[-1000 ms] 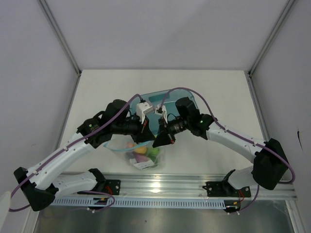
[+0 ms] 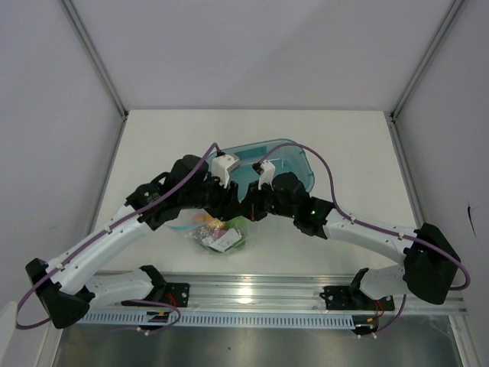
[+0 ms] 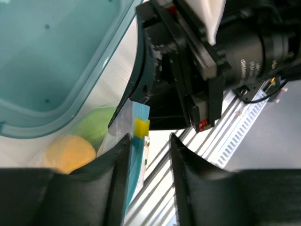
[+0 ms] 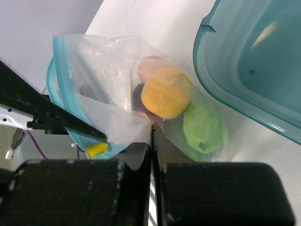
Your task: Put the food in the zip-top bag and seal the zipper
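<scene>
The clear zip bag [image 4: 108, 84] with cyan zipper and yellow slider [image 4: 97, 149] holds orange, green and reddish food, seen through the plastic in the right wrist view. In the top view it lies below both grippers. My left gripper [image 2: 228, 208] is at the zipper end; in the left wrist view its fingers stand apart beside the slider [image 3: 141, 128], and whether they touch the bag is unclear. My right gripper [image 2: 252, 206] is shut at the bag's edge near the slider; whether plastic is pinched in it is hard to tell.
A teal tub [image 2: 282, 160] stands behind the bag, close to both grippers. The white table [image 2: 344, 145] is clear at the sides; its front metal rail [image 2: 244, 283] is below the bag.
The two grippers have shifted slightly at the bag's top compared with about a second ago. The bag's top edge has changed shape.
</scene>
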